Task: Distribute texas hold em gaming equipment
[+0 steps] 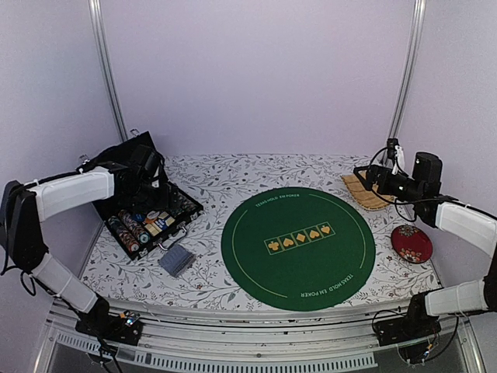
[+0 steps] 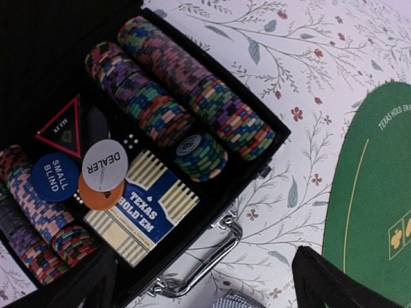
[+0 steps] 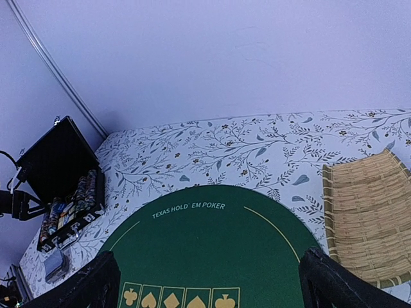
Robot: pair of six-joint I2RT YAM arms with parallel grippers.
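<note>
An open black case [image 1: 132, 249] at the left holds rows of chips [image 2: 170, 80], a small blind button [image 2: 54, 176], a dealer button [image 2: 104, 165] and a Texas Hold'em card box [image 2: 144, 212]. My left gripper hovers over the case, open and empty. Card decks [image 1: 176, 260] lie beside the case's handle. The green round poker mat [image 1: 299, 272] lies at the middle right. My right gripper is raised at the right near the bamboo mat, open with nothing between its fingers.
A woven bamboo mat [image 1: 365, 190] lies at the back right, with a red round patterned item [image 1: 411, 243] in front of it. The table's back middle and front left around the decks show bare floral surface [image 1: 210, 171].
</note>
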